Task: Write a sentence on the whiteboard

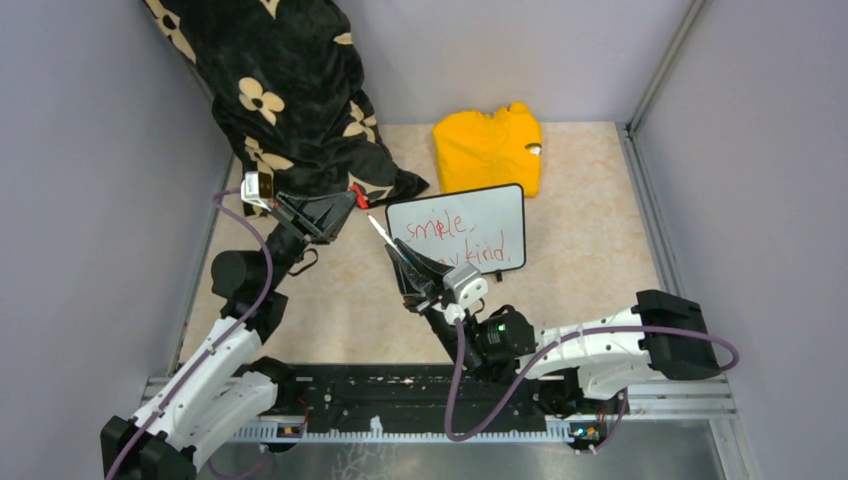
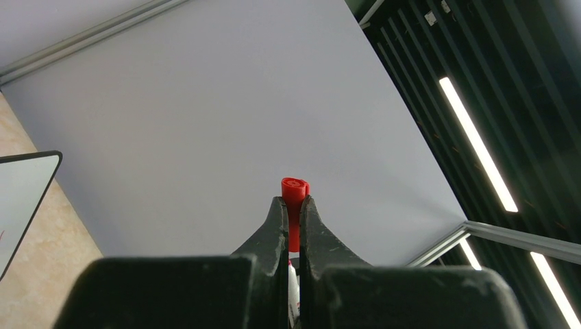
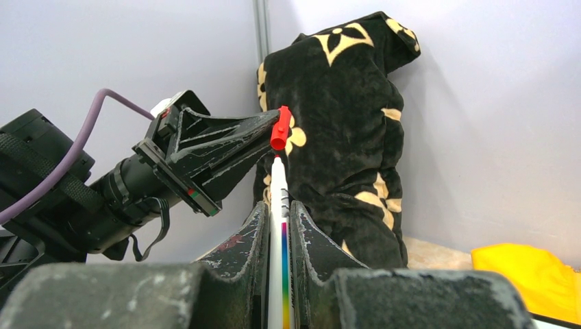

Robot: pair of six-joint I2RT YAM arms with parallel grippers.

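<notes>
The whiteboard lies on the table with red handwriting: "smile," on top and a lower line ending in "kind", its start hidden behind my right arm. My right gripper is shut on a white marker with a rainbow stripe, which points up and left, its tip bare. Over the left of the table, my left gripper is shut on a small red cap, pinched between the fingertips. In the right wrist view the red cap sits just above the marker's tip, a small gap between them.
A dark flower-patterned blanket stands behind the left arm. Folded yellow cloth lies behind the whiteboard. Bare table shows to the right of the board and between the arms.
</notes>
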